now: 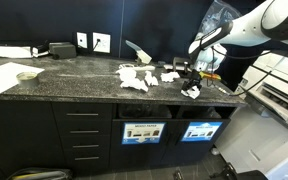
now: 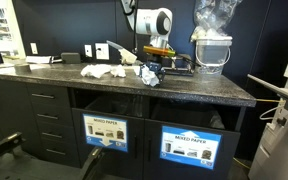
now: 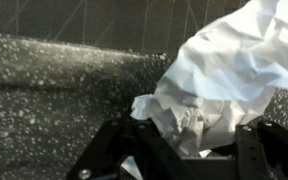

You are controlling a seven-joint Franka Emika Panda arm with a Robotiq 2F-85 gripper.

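In the wrist view a crumpled white paper (image 3: 224, 75) fills the right side, its lower end between the dark fingers of my gripper. The gripper is shut on it. Exterior view 1 has this paper (image 1: 192, 91) over the counter's front part, right of the other papers. In exterior view 2 the paper (image 2: 149, 76) hangs below the gripper (image 2: 156, 66), close to the counter's front edge. More crumpled papers (image 1: 132, 78) lie loose on the dark speckled counter (image 1: 84, 85). Whether the held paper touches the counter, I cannot tell.
Below the counter are open bins with "mixed paper" labels (image 1: 143, 132) (image 2: 191, 147). A clear-bagged container (image 2: 212, 50) stands at the back right. A small round tin (image 1: 27, 78) sits on the left, and the counter between it and the papers is mostly clear.
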